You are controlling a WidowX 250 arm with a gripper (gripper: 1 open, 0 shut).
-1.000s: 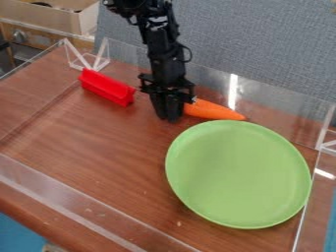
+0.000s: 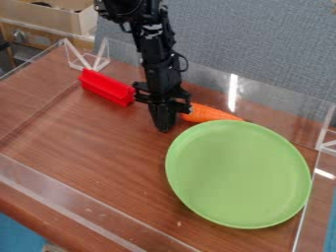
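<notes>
The black gripper (image 2: pixel 163 116) is low over the wooden table at the back middle, shut, with its tips at the left end of an orange carrot (image 2: pixel 210 115). Whether it touches the carrot is hard to tell, as the gripper hides that end. A red elongated block (image 2: pixel 108 88) lies to the left of the gripper. A large green plate (image 2: pixel 238 173) fills the front right of the table.
A clear low wall (image 2: pixel 262 98) runs along the back, with a grey panel (image 2: pixel 262 39) behind it. A cardboard box (image 2: pixel 39 16) stands at the top left. The left front of the table (image 2: pixel 92 157) is bare.
</notes>
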